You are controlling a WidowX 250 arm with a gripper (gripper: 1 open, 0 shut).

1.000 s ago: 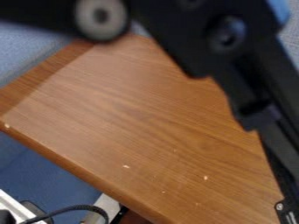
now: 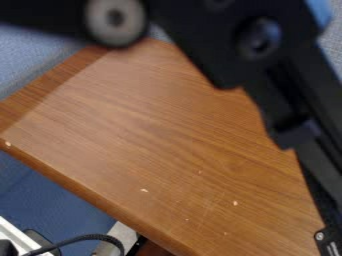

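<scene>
A wooden table top (image 2: 160, 150) fills most of the camera view, bare apart from a few small pale specks. Dark, blurred parts of the robot arm (image 2: 234, 40) cross the top and run down the right side, very close to the camera. I cannot make out the gripper's fingers among them, so its state does not show.
A blue-grey surface (image 2: 40, 190) lies beyond the table's left edge. At the bottom left are a white object (image 2: 14, 240) and a black cable (image 2: 87, 238). The middle of the table is clear.
</scene>
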